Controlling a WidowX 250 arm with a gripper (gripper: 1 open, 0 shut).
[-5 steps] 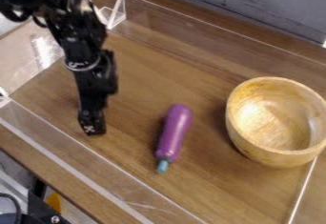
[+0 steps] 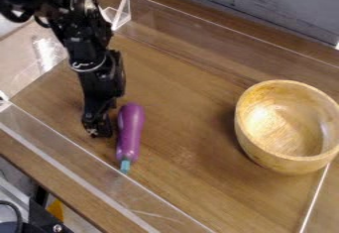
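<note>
My black gripper (image 2: 101, 120) hangs low over the wooden table at the left of the camera view, its tip near the surface. A purple eggplant-like object with a teal tip (image 2: 130, 130) lies upright in the image, just to the right of the gripper's lower end. Whether the fingers are open or shut is hard to make out.
A large tan bowl (image 2: 286, 152) stands at the right. The wooden table (image 2: 199, 68) is clear in the middle and back. Clear edging runs along the front left, and a grey wall lies at the back.
The purple object has moved left from the middle of the table to beside my gripper. The gripper stays in about the same place.
</note>
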